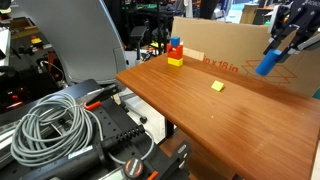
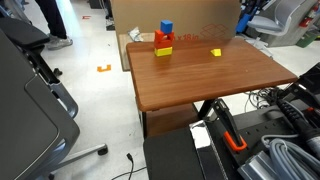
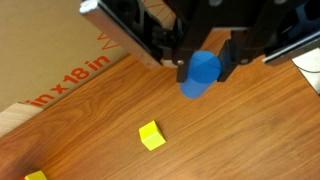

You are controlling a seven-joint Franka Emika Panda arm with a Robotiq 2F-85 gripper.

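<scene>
A blue cylinder-like piece (image 1: 267,63) hangs above the right part of the wooden table, slightly tilted in exterior view 1. My gripper (image 1: 273,48) is shut on its upper end; in the wrist view the blue piece (image 3: 203,72) sits between the dark fingers. Clear of it on the tabletop lies a small yellow block (image 3: 151,136). At the table's far left stands a stack with a yellow block (image 2: 164,50) at the bottom, red (image 2: 162,39) in the middle and a blue block (image 2: 167,27) on top.
A cardboard panel (image 1: 215,45) runs along the table's back edge, close behind the held piece. The front and right of the wooden tabletop (image 1: 230,120) are bare. Coiled cable (image 1: 50,130) lies on the black bench at left.
</scene>
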